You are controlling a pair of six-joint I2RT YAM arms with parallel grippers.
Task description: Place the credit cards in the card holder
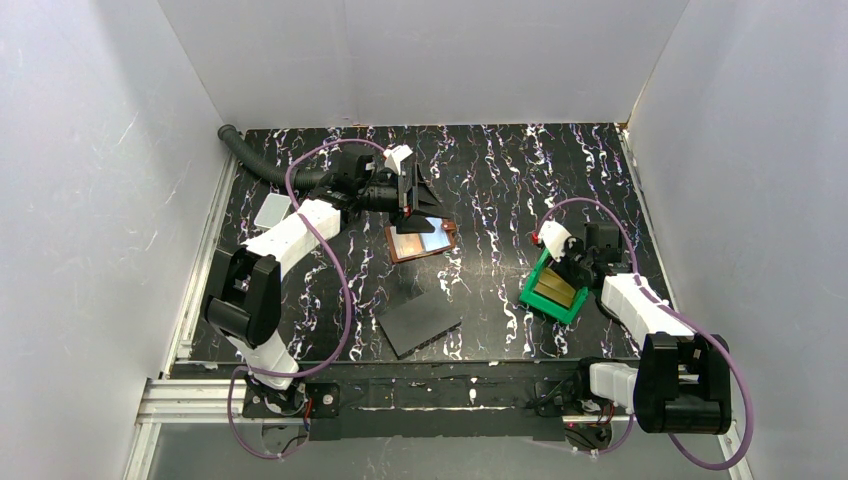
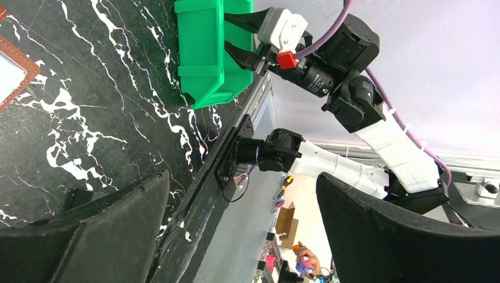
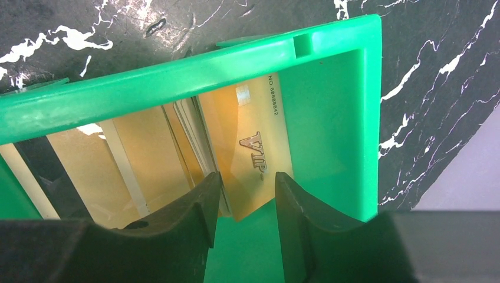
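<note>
Gold credit cards stand in a green box (image 1: 565, 315) at the right of the table. In the right wrist view, the front card (image 3: 259, 156), printed VIP, leans apart from a tight stack of cards (image 3: 188, 132). My right gripper reaches into the box with its fingers part open, one on each side of that card's lower end; no firm grip on it shows. The brown card holder (image 1: 403, 250) lies open left of centre, partly covered by my left gripper (image 1: 436, 214), which hangs above it, open and empty.
A dark grey flat panel (image 1: 420, 323) lies in front of the holder. At the far left are a white item (image 1: 272, 210) and a black hose (image 1: 255, 160). Bare table separates the holder from the box.
</note>
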